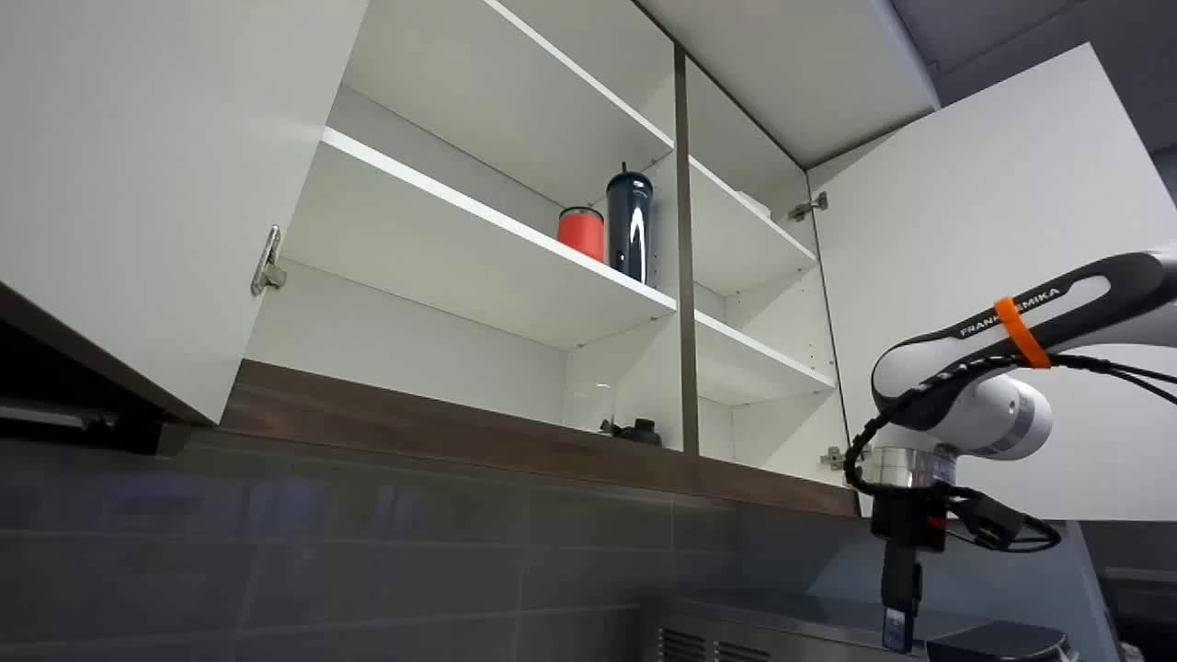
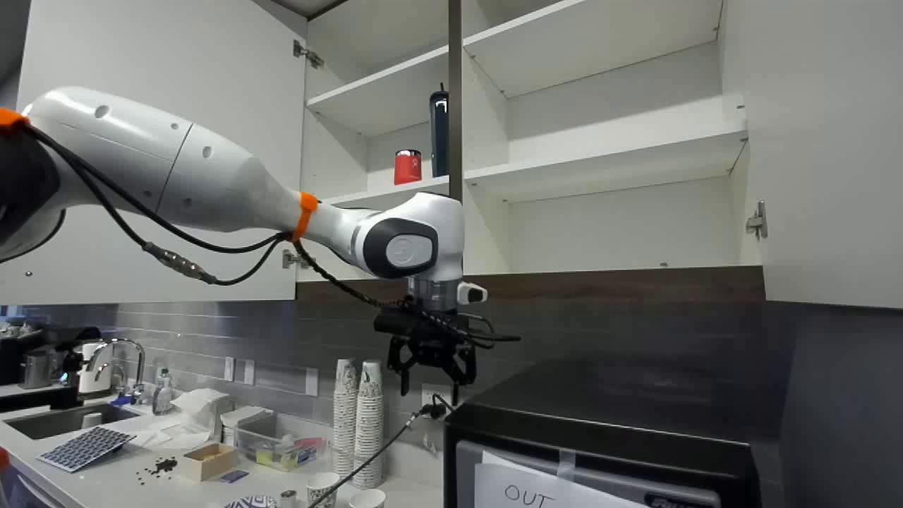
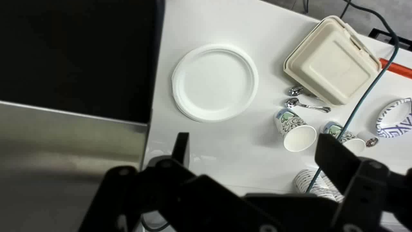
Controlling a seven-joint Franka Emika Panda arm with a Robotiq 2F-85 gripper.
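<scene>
My gripper stands open above the white counter, nothing between its fingers. In the second exterior view the gripper points down, left of the black-topped appliance and below the open cabinets. Seen from the wrist, a white round plate lies on the counter, with a beige clamshell box to its right. Two spoons and a patterned paper cup sit near the box; a second cup is partly covered by a cable. On a cabinet shelf stand a red cup and a dark blue tumbler.
Tall stacks of paper cups rise close to the gripper, and a cable hangs across them. A clear bin and a sink lie farther left. Open cabinet doors flank the shelves. The right-hand shelves are empty.
</scene>
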